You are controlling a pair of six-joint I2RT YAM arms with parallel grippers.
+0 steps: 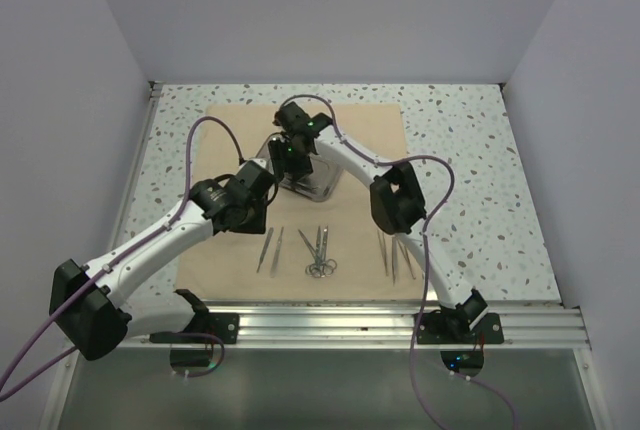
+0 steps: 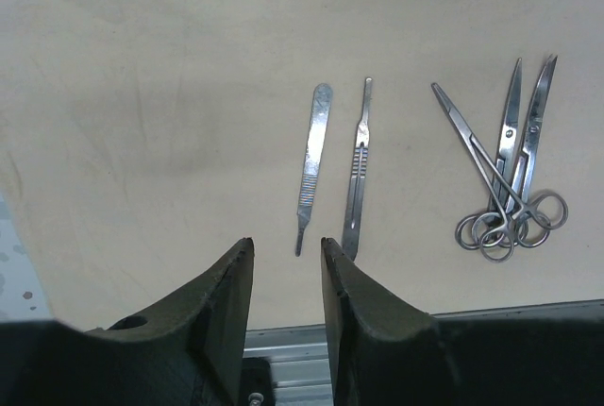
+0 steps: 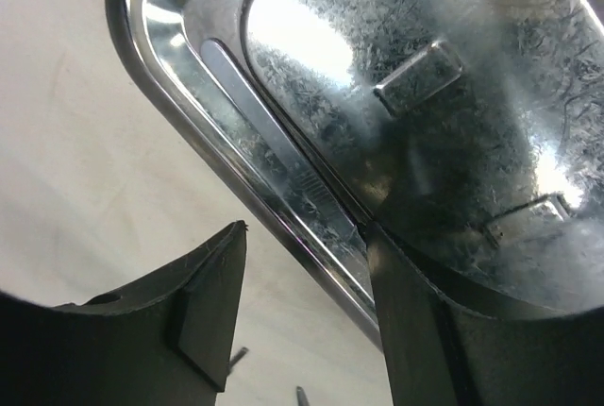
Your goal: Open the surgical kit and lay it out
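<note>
The metal tray (image 1: 330,182) sits on the beige cloth behind the middle. Inside it, along one wall, lies a slim flat metal handle (image 3: 274,137). My right gripper is open at that wall: one finger is over the cloth outside the rim, the other over the tray by the handle's near end. My left gripper stands open and empty above the cloth. Two scalpel handles (image 2: 315,146) lie side by side there, apart from its fingers. To their right, scissors and a clamp (image 2: 475,142) overlap at their rings.
Several thin instruments (image 1: 394,262) lie spaced apart at the cloth's front right. Between them and the scissors the cloth (image 1: 355,260) is bare. The speckled table (image 1: 480,190) is clear on the right.
</note>
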